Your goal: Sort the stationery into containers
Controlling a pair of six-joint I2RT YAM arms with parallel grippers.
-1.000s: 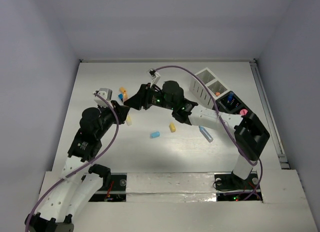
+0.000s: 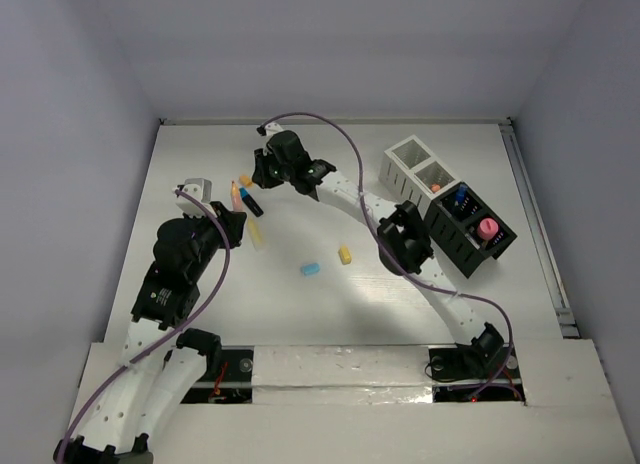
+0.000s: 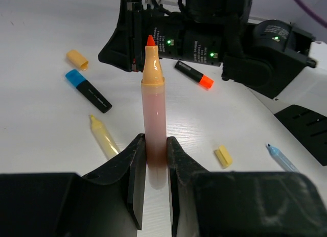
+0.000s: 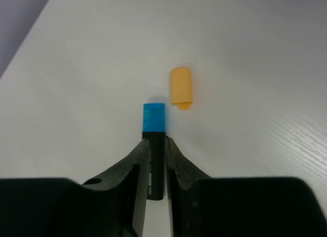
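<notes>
My left gripper is shut on a pink highlighter with an orange tip (image 3: 153, 104), held upright. My right gripper hangs above a black marker with blue cap (image 4: 154, 119), near an orange cap (image 4: 181, 85); whether anything is between its fingers is unclear. In the left wrist view a yellow marker (image 3: 104, 137), a black marker with orange end (image 3: 189, 71), a yellow cap (image 3: 223, 156) and a light blue marker (image 3: 281, 158) lie on the table. A blue cap (image 2: 310, 269) lies mid-table. The white container (image 2: 408, 152) and dark container (image 2: 450, 239) hold some items.
The containers stand at the back right, with the right arm stretched across the table in front of them. The table (image 2: 300, 314) is fairly clear at the front. Grey walls enclose the sides and back.
My right gripper has moved up and left, away from the left gripper toward the back of the table. The left gripper has drawn slightly left.
</notes>
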